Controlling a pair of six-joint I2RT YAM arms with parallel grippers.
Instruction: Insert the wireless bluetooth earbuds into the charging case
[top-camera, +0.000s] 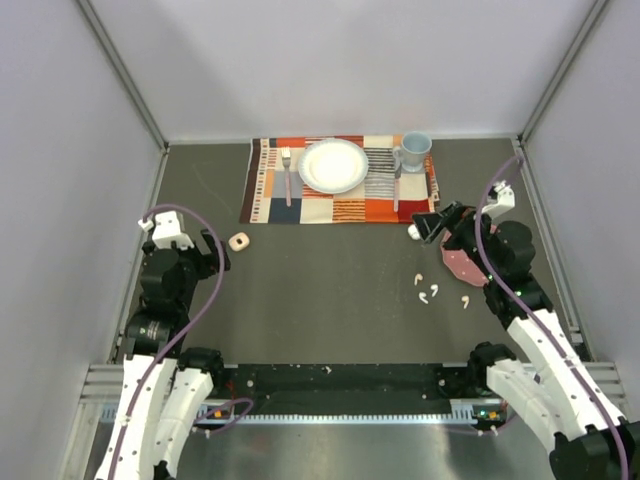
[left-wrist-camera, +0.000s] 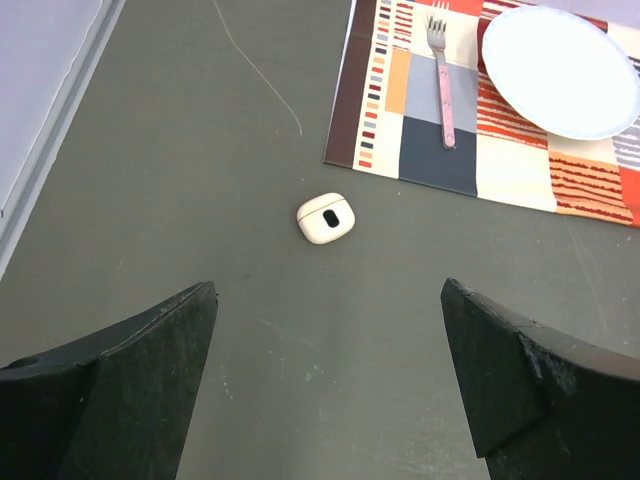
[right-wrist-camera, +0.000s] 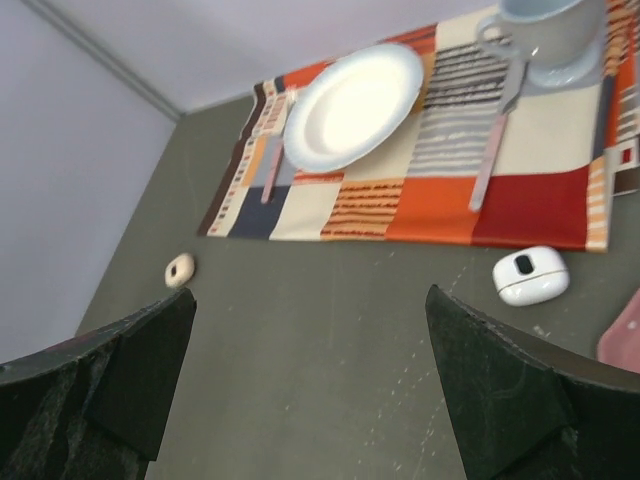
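Observation:
A cream charging case (left-wrist-camera: 326, 218) lies closed on the grey table, ahead of my left gripper, whose fingers stand wide apart with nothing between them. The second case (right-wrist-camera: 531, 276), white and also closed, is near the front edge of the mat at the right. My right gripper is open and empty, hovering over the table; in the top view it partly covers the white case (top-camera: 414, 232). Several white earbuds lie loose on the right side of the table, among them one farther right.
A striped placemat (top-camera: 320, 210) at the back holds a white plate (top-camera: 334, 166), a fork (top-camera: 287, 175), a knife (top-camera: 397, 185) and a blue cup (top-camera: 413, 150). Beneath the right arm is a pink plate (top-camera: 460, 265). The table's middle is clear.

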